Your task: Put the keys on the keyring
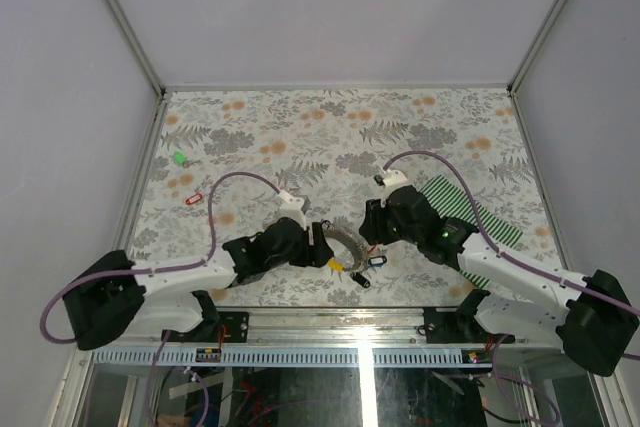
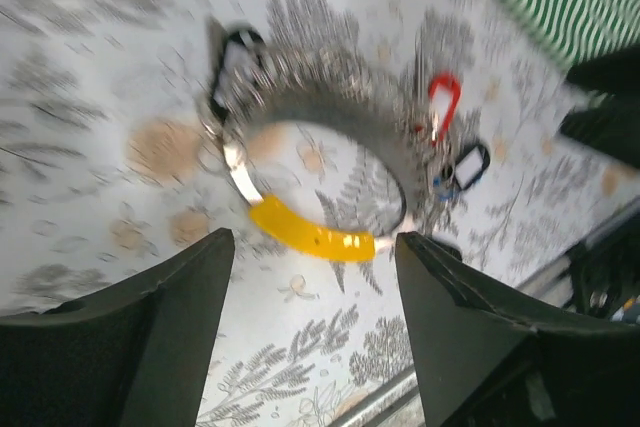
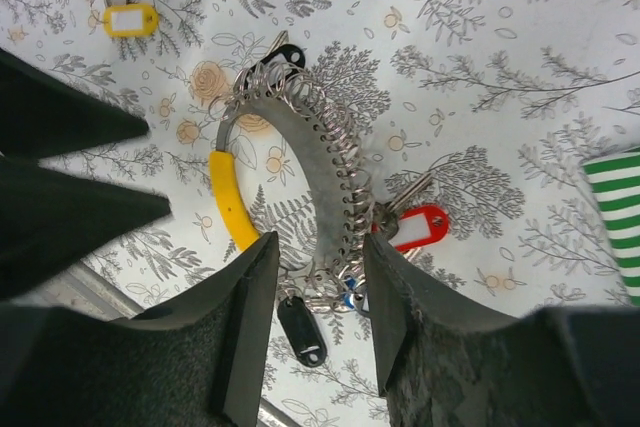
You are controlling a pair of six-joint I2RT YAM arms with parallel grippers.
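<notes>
The keyring (image 3: 325, 179), a curved grey band with wire coils and a yellow section (image 3: 228, 187), lies on the patterned table. Along it are a black key tag (image 3: 300, 332), a red key tag (image 3: 420, 227) and a black-headed key (image 3: 291, 54); a blue-edged tag is mostly hidden by a finger. My right gripper has its fingers apart, straddling the band's lower end; whether they touch it I cannot tell. Over the yellow section, my left gripper is open, nothing clasped. A key with a yellow tag (image 3: 130, 20) lies apart, up and left.
Farther left lie a green-tagged key (image 1: 180, 158) and another red tag (image 1: 194, 199). A green striped cloth (image 1: 470, 212) is at the right, partly under the right arm. The back of the table is clear; a metal rail (image 1: 300, 317) borders the front.
</notes>
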